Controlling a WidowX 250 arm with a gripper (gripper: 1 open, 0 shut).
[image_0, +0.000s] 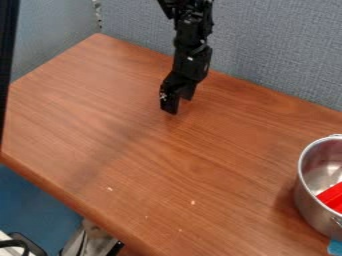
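Observation:
My black gripper (174, 98) hangs from the arm at the top centre, low over the back half of the wooden table (120, 160). Its fingers look open, with nothing visible between them. At the right edge stands a steel pot (310, 205) with a red object (330, 196) inside; it is well apart from my gripper and partly cut off by the frame.
Grey padded walls (281, 60) border the back and left. The table is clear across the left and middle. Cables and hardware show below the lower left edge. A small blue item (334, 248) sits by the pot, mostly out of frame.

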